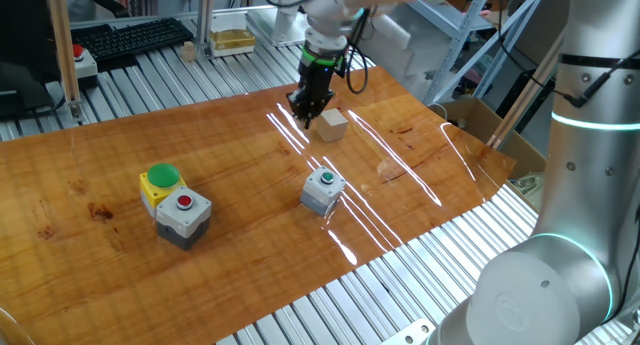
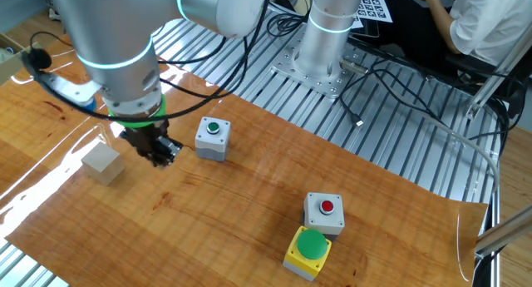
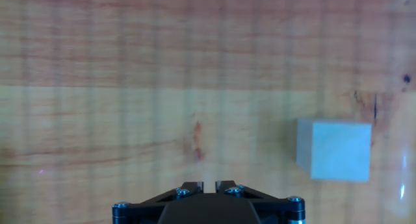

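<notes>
A pale wooden cube (image 1: 332,125) rests on the brown wooden board, towards its far edge. My gripper (image 1: 305,123) hangs above the board just beside it. In the second exterior view, the cube (image 2: 103,163) lies left of the gripper (image 2: 166,158), with a gap between them. Looking down from the wrist, I see the cube (image 3: 340,150) off to the right, clear of the fingers. The fingertips (image 3: 227,186) are drawn close together, only a narrow slit between them and nothing held there.
A grey box with a small green button (image 1: 323,191) stands near the cube. Farther off, a grey box with a red button (image 1: 184,217) adjoins a yellow box with a green button (image 1: 162,182). Bare board (image 2: 166,237) spreads around them.
</notes>
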